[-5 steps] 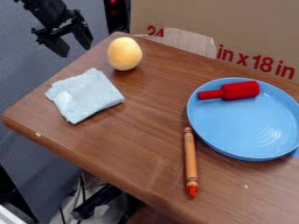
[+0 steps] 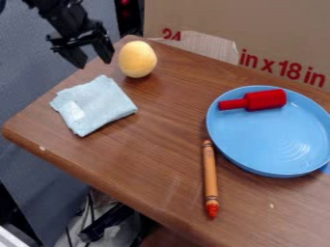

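Note:
My black gripper (image 2: 92, 55) is at the upper left, above the table's back-left edge, left of a yellow egg-shaped object (image 2: 137, 59). Its fingers point down and look apart, with nothing visible between them. A folded light blue cloth (image 2: 93, 104) lies on the wooden table below the gripper. An orange crayon (image 2: 210, 178) lies lengthwise at the middle right, beside a blue plate (image 2: 271, 145). A red cylindrical object with a handle (image 2: 261, 99) lies on the plate's back part.
A cardboard box (image 2: 245, 39) stands along the back of the table (image 2: 149, 174). The middle of the table between cloth and crayon is clear. The table's left edge drops to a grey floor with dark equipment.
My gripper has moved a little to the right, toward the yellow object. The objects on the table have not visibly moved.

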